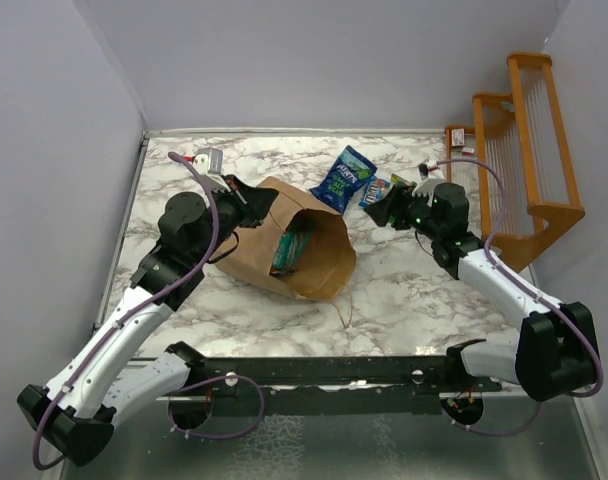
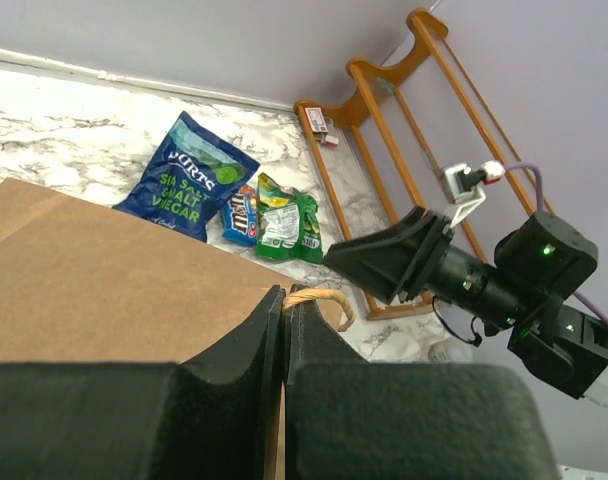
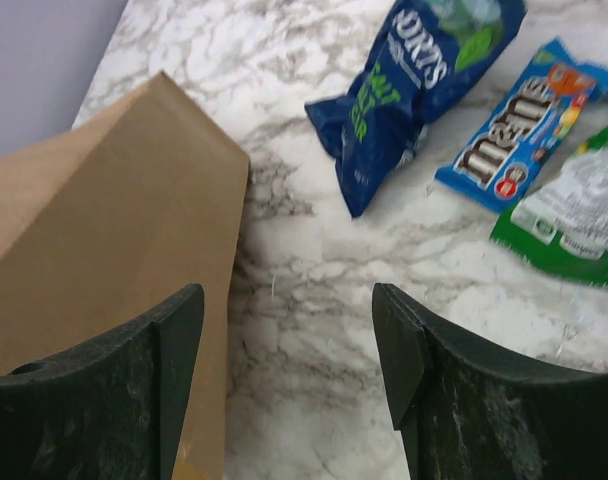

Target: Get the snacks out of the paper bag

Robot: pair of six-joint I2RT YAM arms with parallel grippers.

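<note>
The brown paper bag lies tipped on the table with its mouth facing front right, a teal-green package inside. My left gripper is at the bag's upper edge; in the left wrist view its fingers are shut on the twisted cord handle. Outside lie a dark-blue chip bag, a blue M&M's packet and a green snack bag. My right gripper stands open and empty, right of the bag, in front of these snacks.
A wooden rack stands at the right, with small boxes beside it. The marble tabletop is otherwise clear to the right of the bag and in front. A wall closes off the back.
</note>
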